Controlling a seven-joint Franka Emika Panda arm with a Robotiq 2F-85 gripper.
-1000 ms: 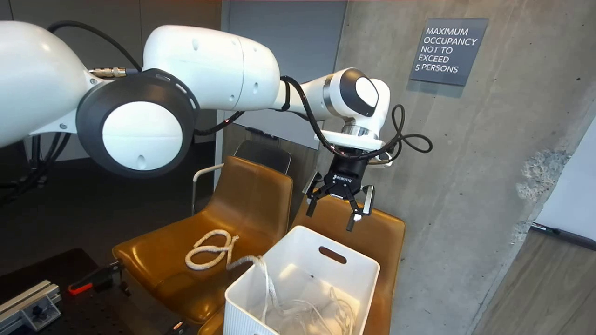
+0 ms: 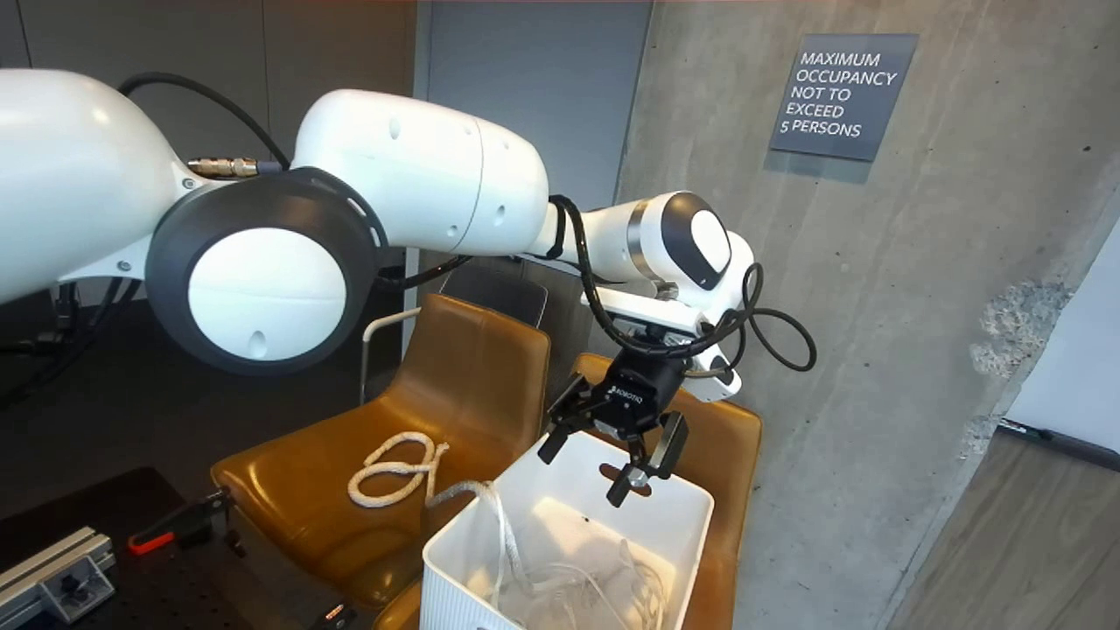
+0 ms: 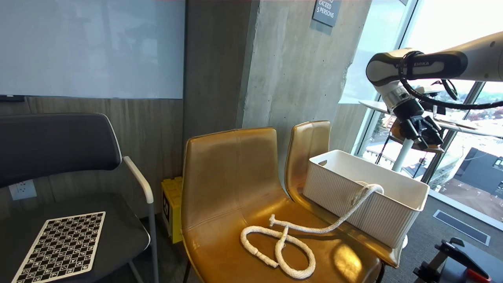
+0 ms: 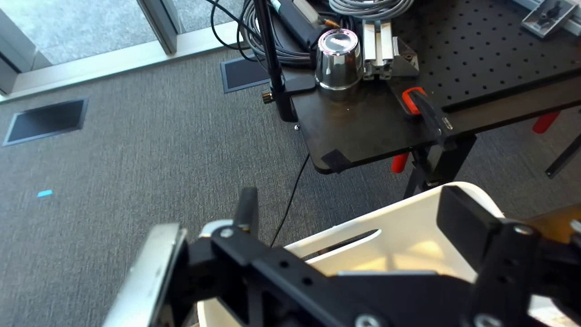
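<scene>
My gripper [image 2: 584,472] is open, its fingers spread, near the rim of the white bin [image 2: 472,598] in exterior view 1. Nothing shows between them. In exterior view 2 the gripper [image 3: 418,142] hangs above the far side of the bin [image 3: 349,200]. A whitish rope [image 3: 300,273] is looped on the brown chair seat. From the loop, the rope climbs over the bin's rim and drops inside. Several pale strands [image 2: 588,577] lie on the bin floor. The wrist view has the bin's slotted end wall [image 4: 414,240] below the open fingers, with the rope out of sight.
The bin rests on one of two brown chairs [image 3: 231,174] standing side by side. A black table [image 4: 359,131] holding a metal cup [image 4: 338,60] and a clamp [image 4: 427,109] is close to the bin. Behind the chairs rises a concrete wall [image 2: 840,315].
My arm has come down, and the gripper has dropped and tilted, from above the bin to about its far rim in exterior view 1. The rope and bin stay put.
</scene>
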